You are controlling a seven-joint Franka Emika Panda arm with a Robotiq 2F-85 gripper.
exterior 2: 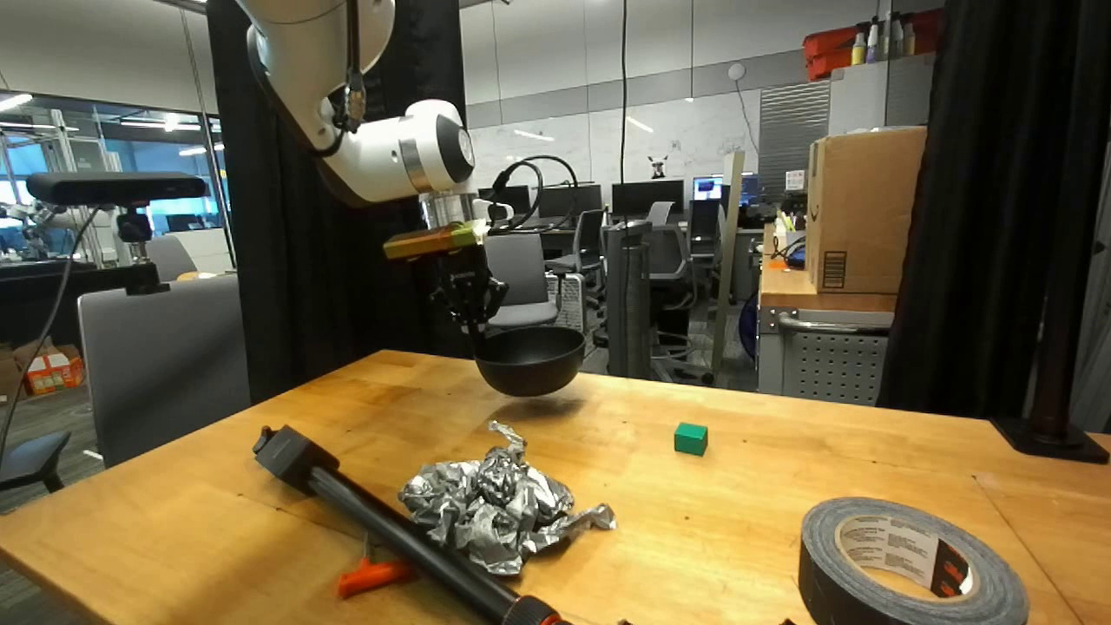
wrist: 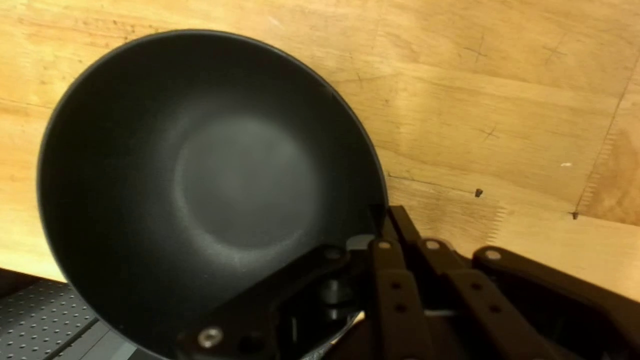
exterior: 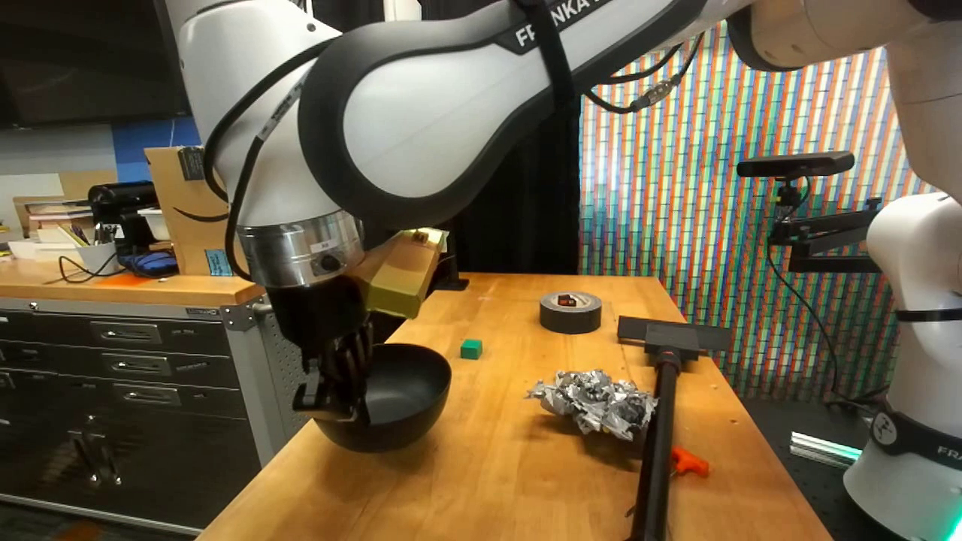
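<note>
My gripper is shut on the rim of a black bowl (wrist: 246,180), with one finger inside the wall and the other outside. The bowl is empty and roughly upright. In exterior view 2 the bowl (exterior 2: 531,360) hangs a little above the far edge of the wooden table, with a shadow under it. From exterior view 1, the bowl (exterior: 406,397) is at the table's left edge, partly covered by the gripper. A small green block (exterior 2: 690,438) sits on the table, apart from the bowl.
Crumpled foil (exterior: 597,403) lies mid-table beside a long black bar (exterior: 663,433) with an orange-red piece (exterior: 691,463) near it. A roll of grey tape (exterior: 570,312) is farther back. Bare wood (exterior: 487,478) spreads between the bowl and the foil.
</note>
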